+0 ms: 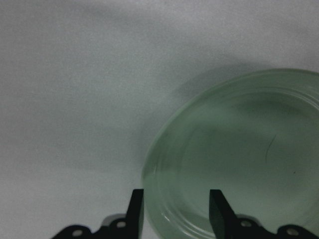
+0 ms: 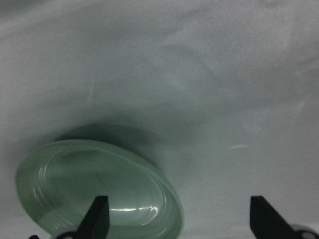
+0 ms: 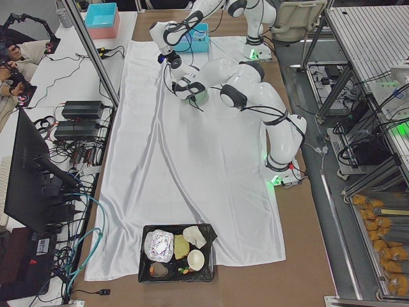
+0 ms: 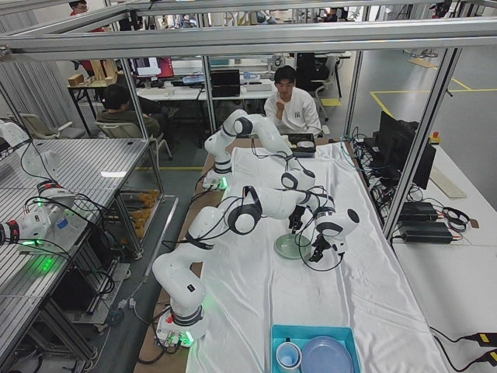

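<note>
A shallow green plate point(image 4: 289, 247) lies on the white cloth in the middle, partly hidden by the arms in the left camera view. In the left wrist view, my left gripper is open, one finger at the plate's rim and the other over its inside, with nothing visibly held. In the right wrist view, my right gripper also stands open; one finger is above the plate point(image 2: 65, 174), the other over bare cloth beside it.
A blue bin point(image 4: 278, 334) with a cup point(image 4: 288, 353) and blue plate point(image 4: 326, 359) sits at one end. At the other, a black tray point(image 3: 177, 275) holds food containers. Much of the cloth point(image 3: 185, 166) between is clear.
</note>
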